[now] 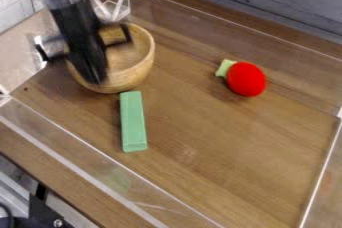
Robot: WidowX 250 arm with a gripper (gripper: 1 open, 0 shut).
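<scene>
A green rectangular block (132, 121) lies on the wooden table just in front of a wooden bowl (127, 72) at the left. The black arm and gripper (88, 64) are motion-blurred over the left part of the bowl, above and left of the green block; the fingers are shut. A red round object with a light green top (246, 78) rests at the right.
Clear low walls edge the wooden table (227, 162), with a pale panel at the back. The middle and front right of the table are free.
</scene>
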